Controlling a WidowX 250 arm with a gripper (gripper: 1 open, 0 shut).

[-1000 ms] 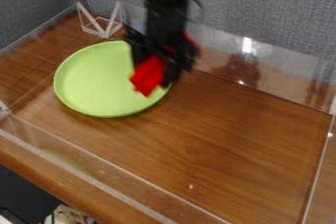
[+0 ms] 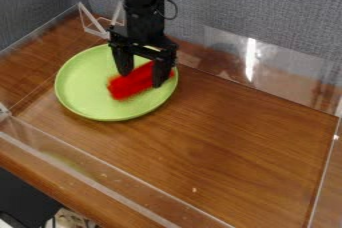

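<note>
My black gripper (image 2: 142,64) hangs over a green plate (image 2: 86,96) at the upper left of the wooden table, with its fingers open on either side of a red oblong object (image 2: 138,83) resting on the plate. Part of the red object is hidden behind the fingers.
The table's right and front areas (image 2: 234,162) are bare wood. A grey speckled wall and a clear panel edge run along the back, and a wire-like frame stands at the back left.
The red object was raised and tilted in my gripper. It now lies flat on the plate, and my gripper has moved left.
</note>
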